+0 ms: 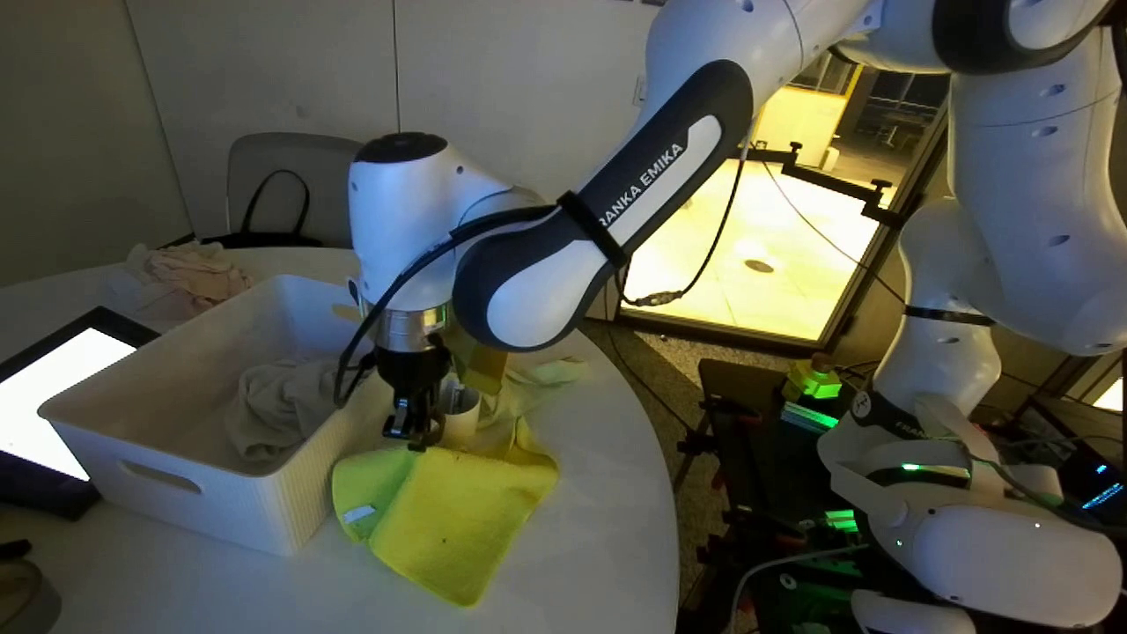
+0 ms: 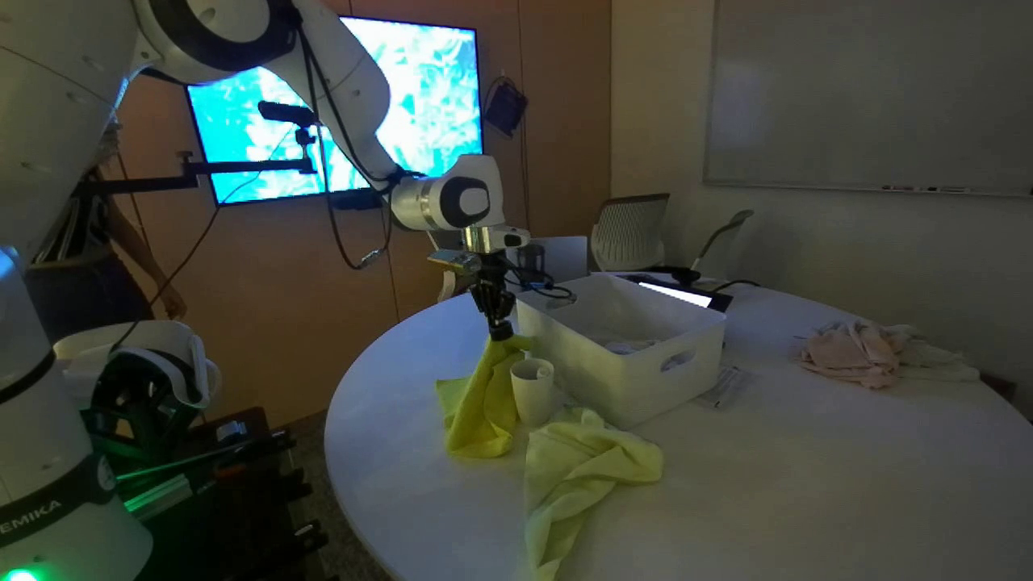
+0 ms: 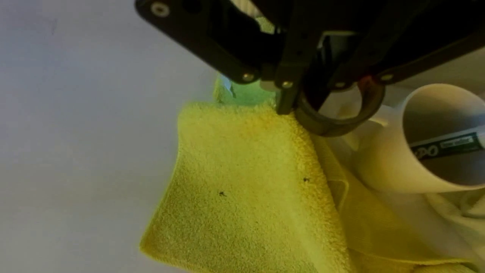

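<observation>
My gripper (image 1: 414,435) is shut on a small dark ring, and the yellow cloth (image 1: 460,518) lies on the white table. In exterior view 2 the yellow cloth (image 2: 481,411) lies in folds below the fingers, down on the table. From the wrist, the cloth (image 3: 254,191) drapes away from the fingers, and a dark ring is held between the dark fingers. A white mug (image 2: 533,390) stands right beside the cloth. Inside the mug (image 3: 377,161) lies a marker (image 3: 448,145) with a green label.
Close to the gripper stands a white bin (image 1: 285,507) with a greyish cloth (image 1: 280,407) inside. A pale yellow-green cloth (image 2: 581,474) lies near the mug. Farther off are a pinkish cloth (image 2: 857,353) and a lit tablet (image 1: 47,396). The table's front right is bare.
</observation>
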